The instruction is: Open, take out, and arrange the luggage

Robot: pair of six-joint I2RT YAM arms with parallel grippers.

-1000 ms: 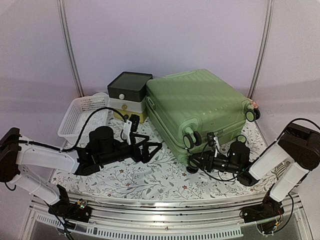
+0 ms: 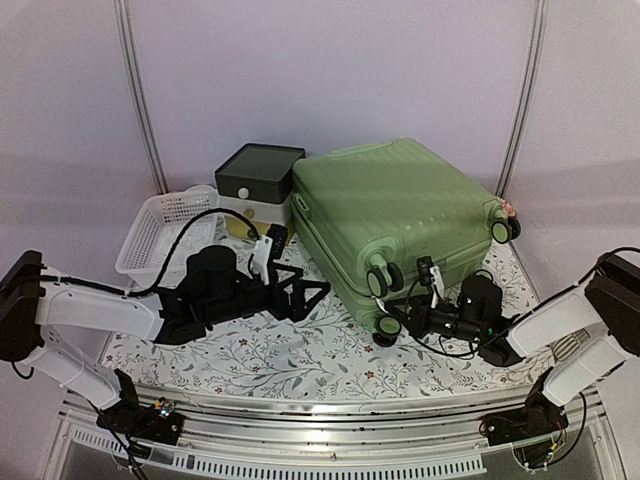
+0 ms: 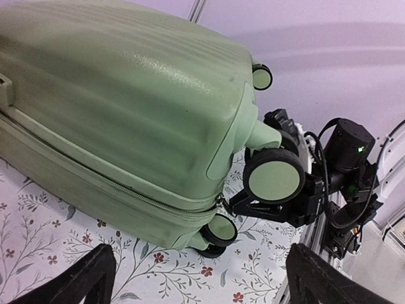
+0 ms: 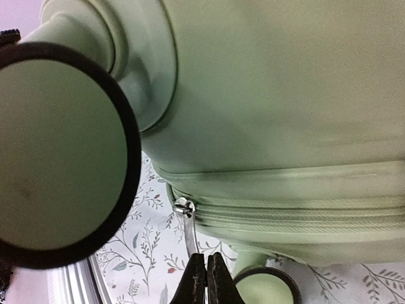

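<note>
A closed pale-green suitcase (image 2: 400,195) lies flat, wheels toward the front right. Its zipper (image 4: 304,218) runs around the side below a large corner wheel (image 4: 57,152). A metal zipper slider (image 4: 184,206) sits at that corner, with a thin pull tab (image 4: 190,233) hanging from it. The tab's lower end meets the tips of my right gripper, which is shut; whether the tab is pinched I cannot tell. Left of the suitcase, my left gripper (image 2: 310,283) stands open and empty, its fingers (image 3: 82,278) wide apart.
Behind the left arm are a white plastic basket (image 2: 150,225) and a stacked box with a dark lid (image 2: 260,170), close against the suitcase. A lower wheel (image 2: 386,330) stands near the right gripper. Free floral cloth (image 2: 270,350) lies in front.
Compared with about a second ago, my right gripper sits slightly higher and further right, its forearm lower. The left gripper has shifted a little to the right. The suitcase looks unmoved.
</note>
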